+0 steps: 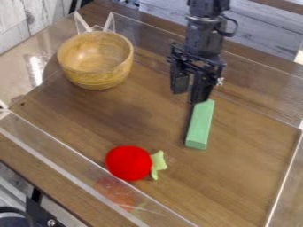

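Note:
My black gripper [192, 85] hangs at the upper middle, open, just above and behind the upper end of a green bar [199, 126] lying on the wooden table. A yellow wooden bowl [97, 61] sits at the upper left. A red object with a pale green top, like a toy tomato or strawberry [128, 163], lies near the front.
The wooden table [83, 115] has clear plastic walls along its edges. Its middle and right front are bare. A white panel stands behind the back edge.

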